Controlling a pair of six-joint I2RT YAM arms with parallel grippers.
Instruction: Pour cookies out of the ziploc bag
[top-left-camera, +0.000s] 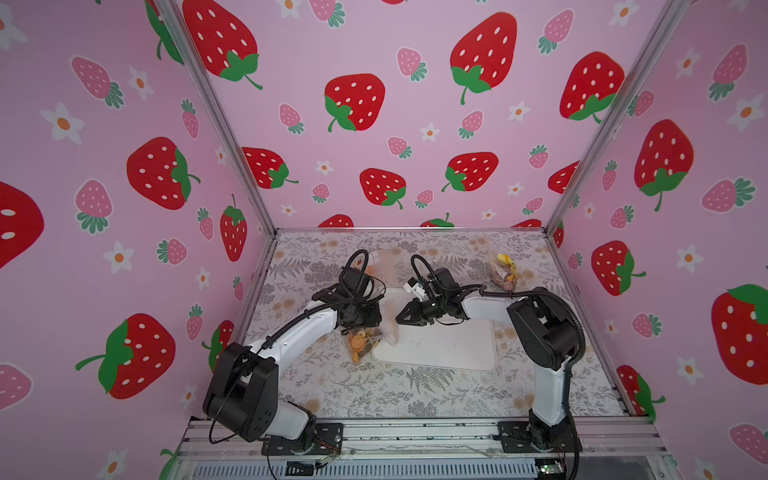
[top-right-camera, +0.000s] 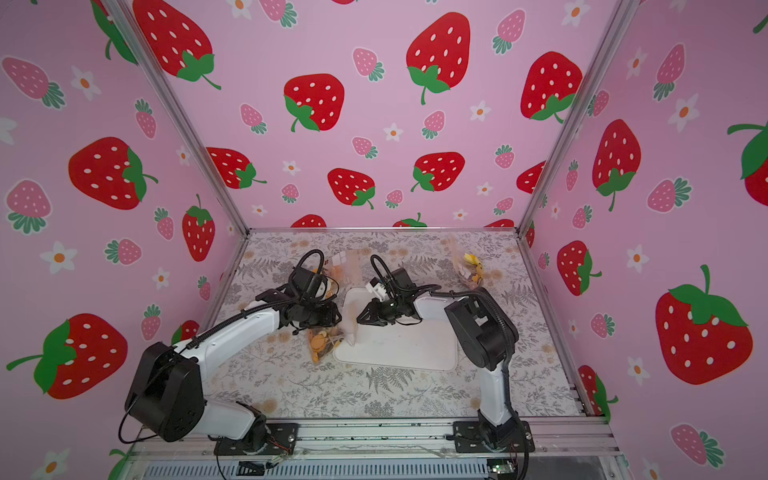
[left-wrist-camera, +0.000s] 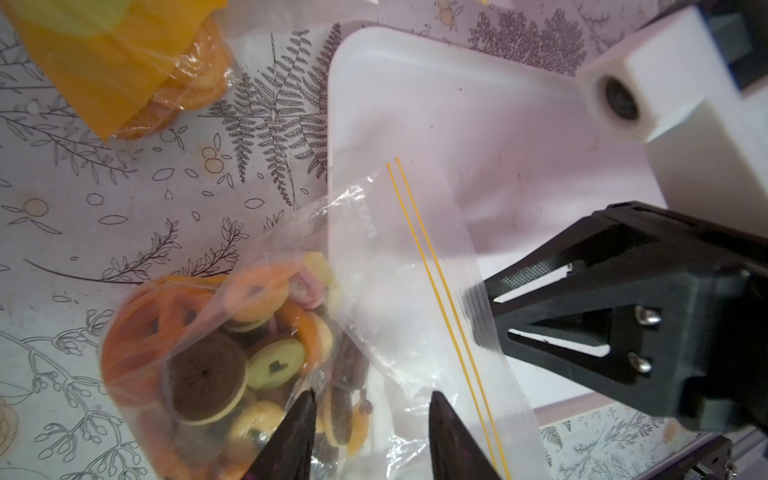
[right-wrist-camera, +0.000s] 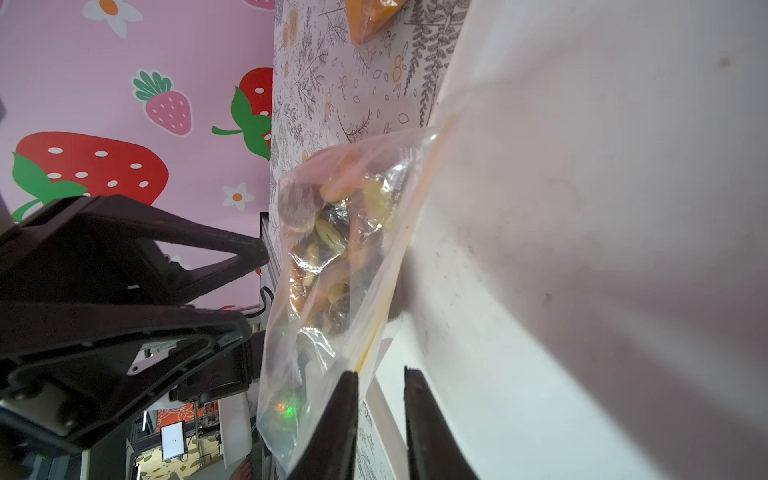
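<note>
A clear ziploc bag (left-wrist-camera: 384, 264) with cookies (left-wrist-camera: 276, 360) in it lies across the left edge of the white tray (left-wrist-camera: 496, 112). Its cookie end rests on the patterned cloth, while the end with two orange seal lines lies over the tray. Above the bag, my left gripper stands open, fingers apart. My right gripper is open too, just over the tray beside the bag's seal end. From the left wrist view, its dark fingers (left-wrist-camera: 536, 328) come close to the bag's mouth; whether they touch it I cannot tell.
Another bag (left-wrist-camera: 184, 72) with orange contents lies behind the tray's left side. At the back right is a further bag (top-left-camera: 505, 270) with yellow items. Most of the tray's right side is bare.
</note>
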